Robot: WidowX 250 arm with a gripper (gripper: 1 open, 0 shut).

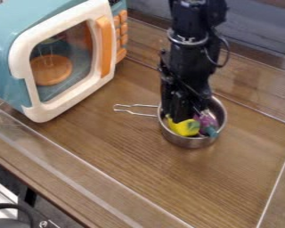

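Note:
A small steel pot [188, 140] with a wire handle [135, 109] stands on the wooden counter in the middle right. Inside it are a yellow object [180, 126] and a purple-and-teal object [208, 125]. My black gripper [188, 116] reaches down from above into the pot, over these objects; its fingertips are dark and partly hidden, so their state is unclear.
A teal and white toy microwave [47, 107] with an orange plate inside stands at the left, its window facing the counter. The counter [157, 183] is clear in front of the pot. A wall runs along the back.

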